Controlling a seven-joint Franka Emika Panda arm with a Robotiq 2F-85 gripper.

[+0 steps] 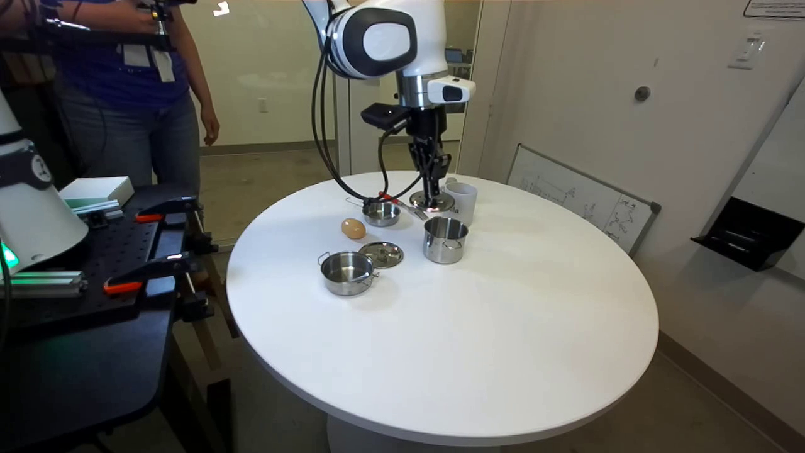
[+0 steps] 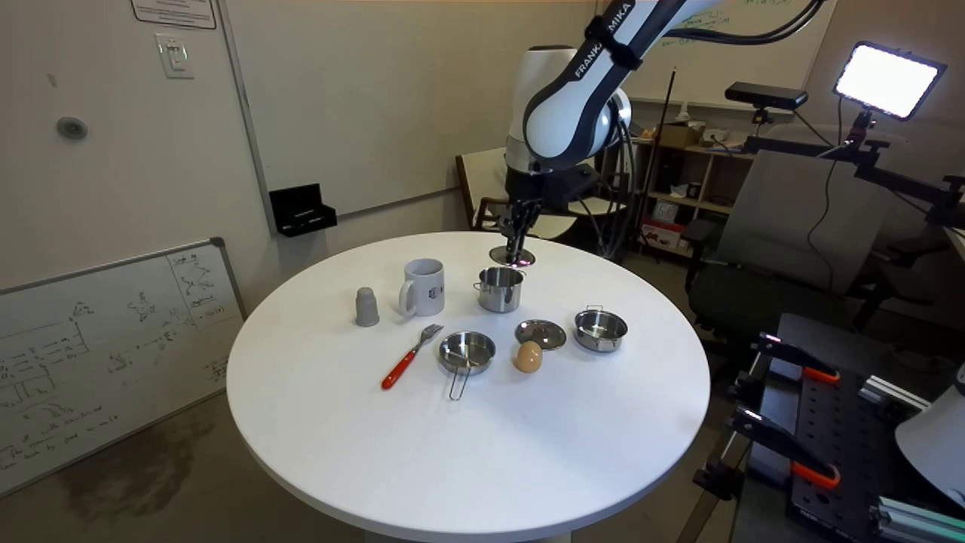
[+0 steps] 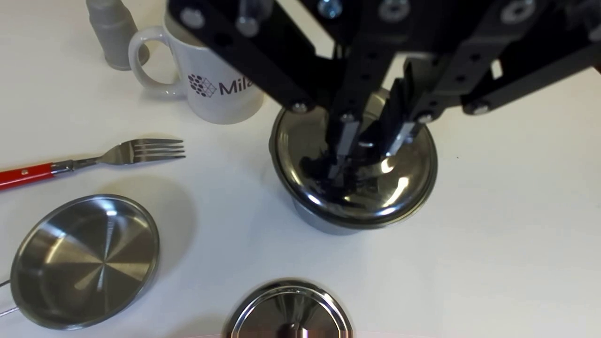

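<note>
My gripper is shut on a round, shiny metal lid, grasping it near its centre, where the fingers hide the handle. The lid hangs roughly level above the table, clear of everything beneath it. In the wrist view it covers most of the deep steel pot, leaving only a strip of wall visible. From the first exterior view, the lid appears up and behind the open-topped pot; from the second, the lid is above and behind the pot's rim.
Close to the pot stands a white mug, with a grey shaker-like item beyond it. Around are a red-handled fork, small pan, egg, second lid and shallow pot. Much of the white table is bare.
</note>
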